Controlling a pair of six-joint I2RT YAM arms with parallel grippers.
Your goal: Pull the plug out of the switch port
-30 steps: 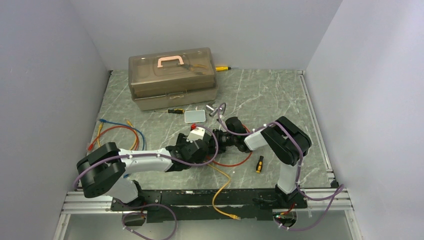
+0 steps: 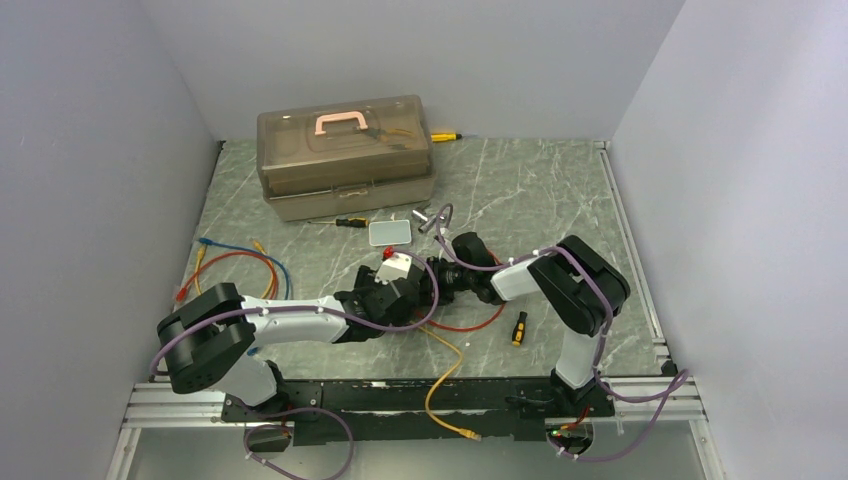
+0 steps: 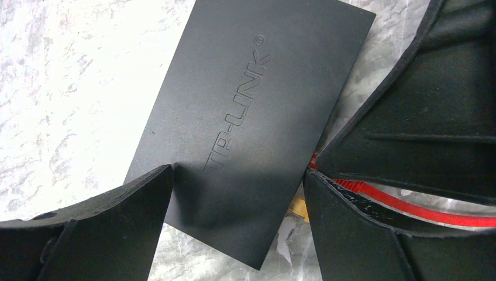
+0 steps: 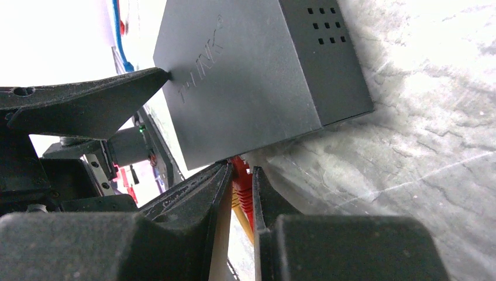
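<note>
A black TP-LINK switch (image 3: pixel 251 99) lies between the fingers of my left gripper. That gripper is open, one fingertip over the switch's face and the other by its right edge. At the switch's port edge, the red plug (image 4: pixel 241 175) stands between the closely spaced fingers of my right gripper. Whether both fingers press on it is unclear. The plug's tip is hidden, so how it sits in the port cannot be told. A yellow cable (image 4: pixel 243 225) runs beside the red one. From the top view, both hands mostly cover the switch.
Behind the arms stands a brown toolbox (image 2: pixel 345 160), with a screwdriver (image 2: pixel 350 222) and a small white tray (image 2: pixel 390 233) before it. Looped cables (image 2: pixel 240 255) lie at left. A short screwdriver (image 2: pixel 519 329) is at right. The back right tabletop is clear.
The right arm's elbow has shifted slightly to the right. The left arm has moved very slightly to the right. The other objects look unchanged.
</note>
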